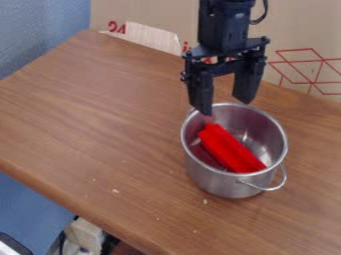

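Observation:
A steel pot with a wire handle stands on the wooden table, right of centre. Inside it lies a red elongated block, tilted from upper left to lower right. My black gripper hangs just above the pot's back rim, open, its two fingers apart with nothing between them.
The table's left and middle are clear, as is the area right of the pot. The table ends at the left over a blue surface. Boards with red print stand along the back.

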